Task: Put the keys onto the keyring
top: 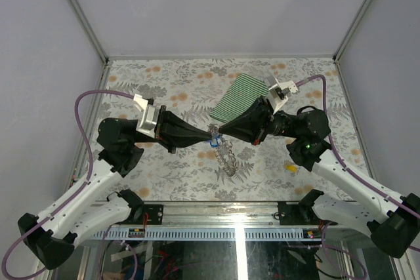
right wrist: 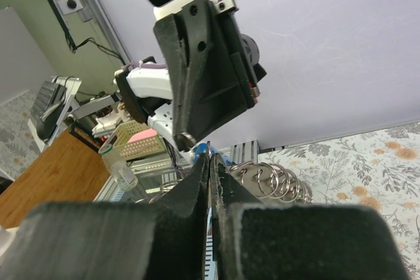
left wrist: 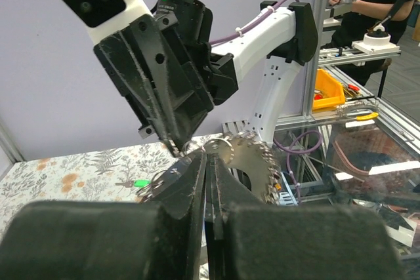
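Note:
Near the table's middle in the top view, my left gripper (top: 210, 138) and right gripper (top: 220, 132) meet almost tip to tip, both shut. Between and just below their tips is a blue-headed key (top: 214, 142). A keyring of metal rings (top: 227, 160) trails from the same spot toward the front. In the right wrist view, blue (right wrist: 200, 153) shows by the left gripper's tip, and rings (right wrist: 279, 183) curve behind the right fingers. The left wrist view shows the keyring blurred behind the left fingers. Which fingers pinch the key or ring is hidden.
A green-striped cloth (top: 240, 98) lies behind the right gripper. A small yellow object (top: 291, 168) rests on the right of the flowered table. In the left wrist view, a green-headed key (left wrist: 141, 183) lies on the tabletop. Free table surrounds the grippers.

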